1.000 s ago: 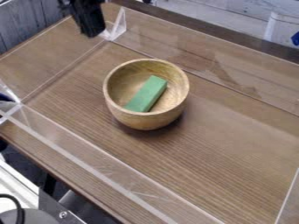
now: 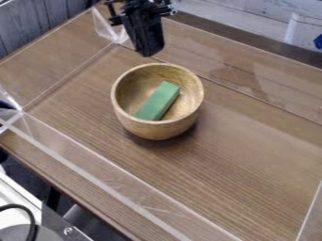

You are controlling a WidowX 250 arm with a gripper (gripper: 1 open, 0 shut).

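A round wooden bowl [image 2: 186, 118] rests on the wooden table, holding a green rectangular block [image 2: 158, 101] that lies slanted inside it. The dark gripper [image 2: 147, 47] hangs above and behind the bowl, apart from it, near the top centre of the view. It appears shut, with nothing visible between its fingers.
The wooden table [image 2: 246, 174] has wide free room right of and in front of the bowl. Clear plastic edging runs along its left and right sides. A grey object with a black cable [image 2: 15, 207] sits at the bottom left corner.
The gripper has moved rightward from the upper left to above the back of the bowl. The bowl and green block have not visibly moved.
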